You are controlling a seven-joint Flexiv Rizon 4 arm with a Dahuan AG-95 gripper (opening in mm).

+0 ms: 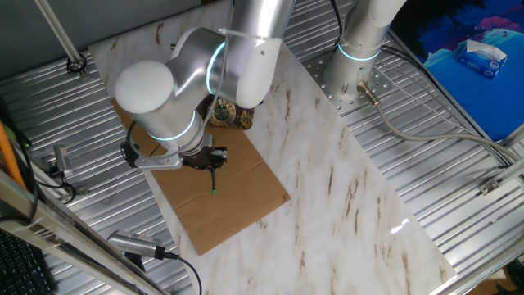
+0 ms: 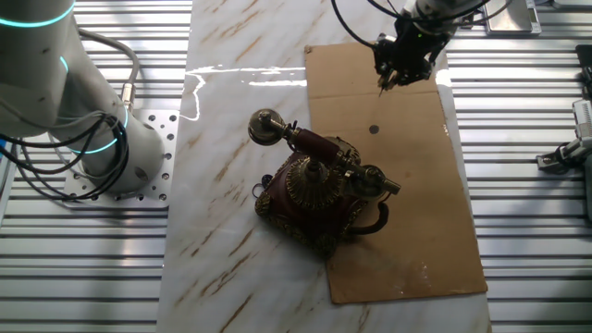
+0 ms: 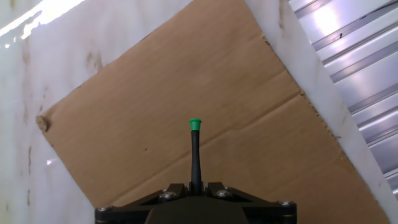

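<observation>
In the wrist view my gripper is shut on a slim black stick (image 3: 196,155) with a green tip, which points away from the fingers. Exterior view 1 shows this stick (image 1: 214,180) angled down over a brown cardboard sheet (image 1: 237,201). An ornate old-style telephone (image 2: 310,199) in dark red and bronze stands partly on the cardboard, its handset (image 2: 319,148) lying across the top. My gripper (image 2: 393,76) is apart from the phone, above the far part of the sheet in exterior view 2. My arm partly covers the phone (image 1: 229,115) in exterior view 1.
A marbled board (image 1: 344,205) lies under the cardboard, with open room on its right. The metal arm base (image 1: 348,78) is bolted beside it. At the lower left sits a silver camera-like device (image 1: 135,243) with a cable. Slatted metal surrounds the board.
</observation>
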